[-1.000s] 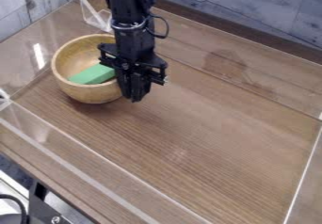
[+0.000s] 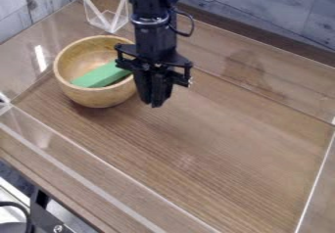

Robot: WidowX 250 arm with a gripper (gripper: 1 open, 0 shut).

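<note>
The black robot arm (image 2: 155, 41) reaches down from the top of the view, with its gripper (image 2: 155, 88) low over the wooden table at the right side of a tan bowl (image 2: 76, 89). A green block (image 2: 100, 75) lies inside the bowl, tilted, partly behind the arm. Whether the gripper is open or shut is hard to make out at this size.
The wooden table (image 2: 222, 149) is clear to the right and in front. A white wire object (image 2: 110, 12) stands at the back left by the wall. Black cables lie at the lower left corner.
The arm and gripper have shifted a little to the right and slightly up, away from the bowl. The bowl and green block look to be in about the same place.
</note>
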